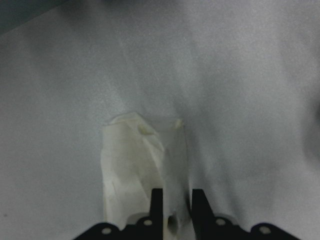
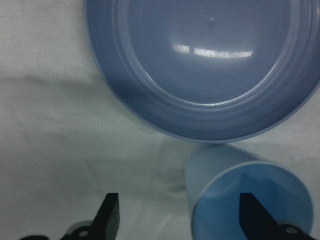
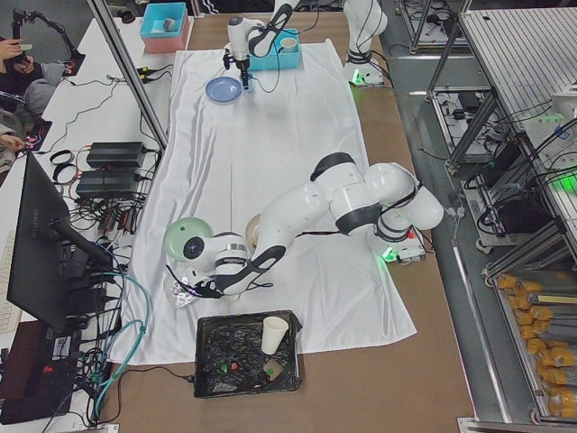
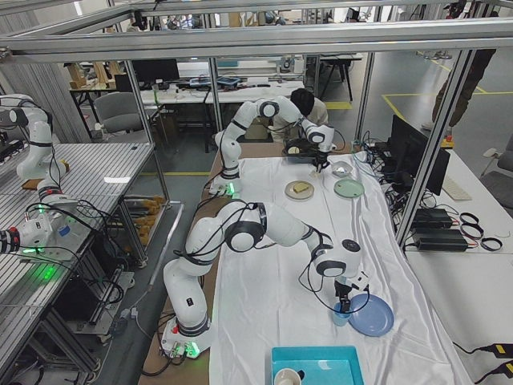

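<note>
My left gripper is low over a crumpled pale paper or cloth piece [image 1: 130, 170] on the white sheet; its fingers are close together, and whether they pinch it is unclear. In the camera left view it is beside a foil-like item and a green plate [image 3: 187, 233]. My right gripper stands open at a light blue cup [image 2: 210, 170], one finger over the cup's mouth, the other outside. The cup touches or nearly touches a blue plate [image 2: 210, 60], also seen in the camera right view [image 4: 371, 319].
A black lined tray [image 3: 225, 379] with a white cup and small items lies beyond the sheet's edge near the left arm. A cyan bin [image 4: 317, 361] holding a white cup is near the right arm. A tan plate [image 4: 292, 194] sits near the green one. The sheet's middle is clear.
</note>
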